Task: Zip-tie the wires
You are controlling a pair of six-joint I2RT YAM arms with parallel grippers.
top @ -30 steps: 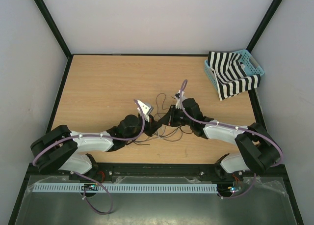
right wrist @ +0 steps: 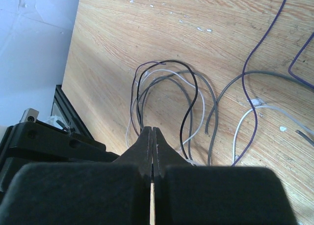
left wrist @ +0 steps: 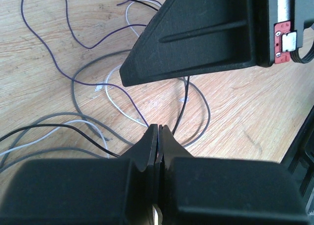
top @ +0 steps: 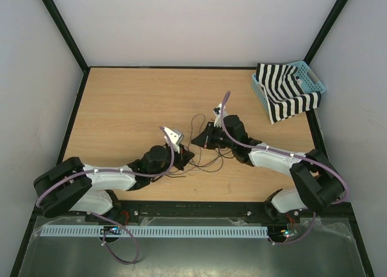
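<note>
Loose wires lie in loops on the table: a purple wire (left wrist: 54, 63), a white wire (left wrist: 115, 104), a grey wire (left wrist: 73, 95) and a black wire (left wrist: 64, 125). My left gripper is shut above them, with nothing showing between its fingertips. My right gripper is also shut, its tips over the table; no object shows between them. From above, the left gripper (top: 193, 156) points right and the right gripper (top: 194, 142) points left, their tips close but apart. Whether a zip tie lies around the wires cannot be made out; the gripper bodies cover part of the bundle.
At the back right, a blue basket (top: 260, 95) holds a black-and-white striped cloth (top: 281, 92). The left and back of the tabletop (top: 133, 101) are otherwise bare. Each gripper stands close in the other's way over the wires.
The left gripper has drawn slightly left and down in the top view. My right gripper has shifted a little up and left, so the tips, close together before, now stand apart.
</note>
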